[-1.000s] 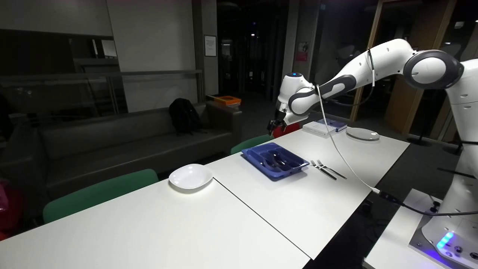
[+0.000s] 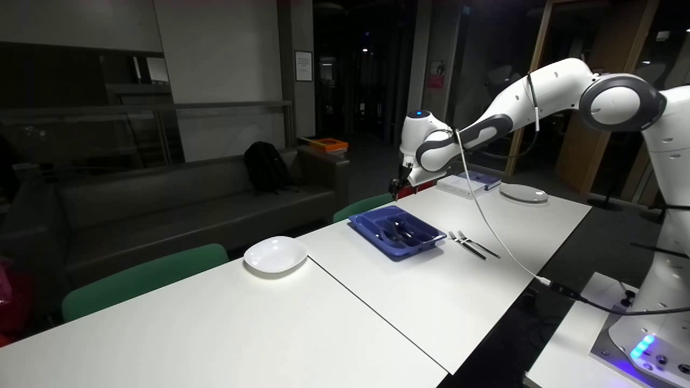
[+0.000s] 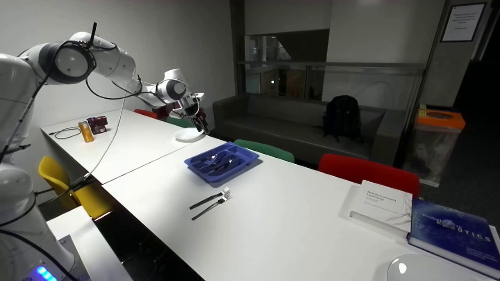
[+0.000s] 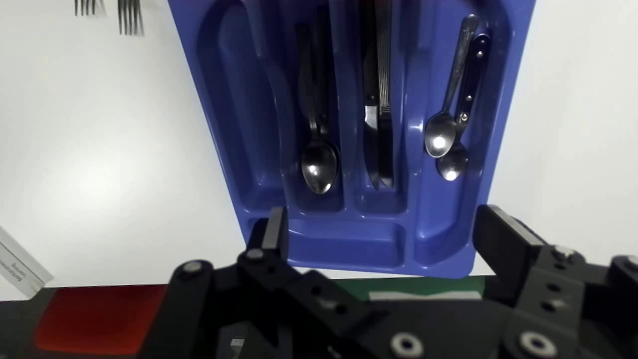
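Note:
My gripper is open, its fingers wide apart with nothing between them. In exterior view 1 it hangs above the table's far edge, behind the blue cutlery tray (image 2: 395, 231). The wrist view looks onto that tray: a large spoon (image 4: 319, 167) lies in one slot, knives (image 4: 371, 131) in the slot beside it. Two small spoons, one metal (image 4: 440, 134) and one dark-handled (image 4: 472, 75), share the right-hand slot. The left slot and the crosswise one are empty. Outside the tray, two forks (image 3: 211, 203) rest side by side on the white table.
A white bowl (image 2: 276, 255) stands on the adjoining table. Two books, one white (image 3: 382, 206) and one blue (image 3: 452, 232), lie at the other end near a grey plate (image 3: 424, 269). Chairs line the far edge; the tabletop around the forks is mostly bare.
The arm's wrist has moved slightly left and down in exterior view 1, and the gripper has tilted to point more downward. Tray, forks and bowl have stayed put.

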